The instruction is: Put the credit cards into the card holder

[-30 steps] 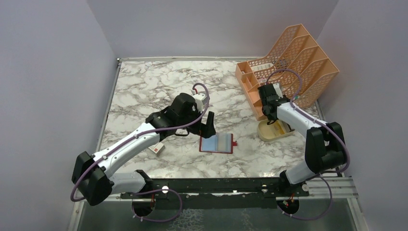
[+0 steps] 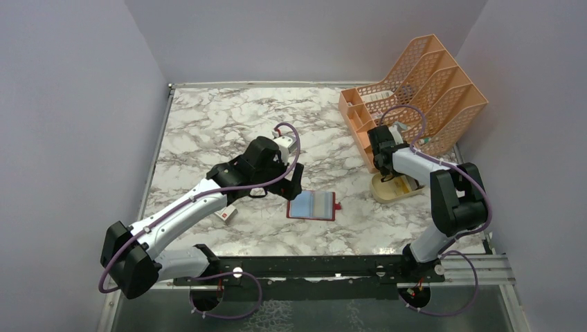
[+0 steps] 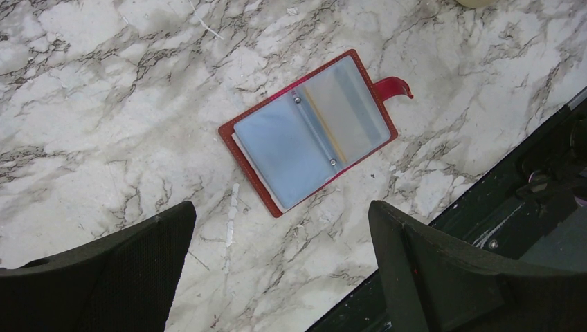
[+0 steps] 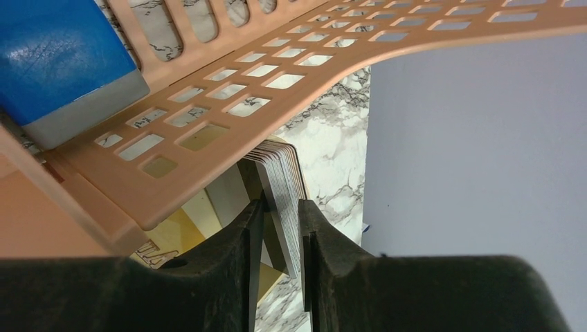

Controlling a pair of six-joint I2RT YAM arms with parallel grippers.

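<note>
The card holder (image 2: 311, 205), red with clear sleeves, lies spread flat on the marble table, its strap to the right; in the left wrist view the whole holder (image 3: 284, 149) shows. Above and beside it hovers my left gripper, wide open and empty. A stack of cards (image 4: 280, 183) stands on edge in the cream dish (image 2: 382, 196). In the right wrist view my right gripper is partly open, its fingertips on either side of the upright cards, a gap still between them. Contact with the cards cannot be made out.
An orange slatted rack (image 2: 422, 90) rises behind the dish, and its wall (image 4: 228, 111) passes close above the cards. A blue box (image 4: 62, 62) sits inside it. A small white box (image 2: 226, 213) lies near the left arm. The table's back left is clear.
The right arm has shifted slightly left and down toward the dish. My left gripper has drawn back a little to the left. The holder and dish have stayed put.
</note>
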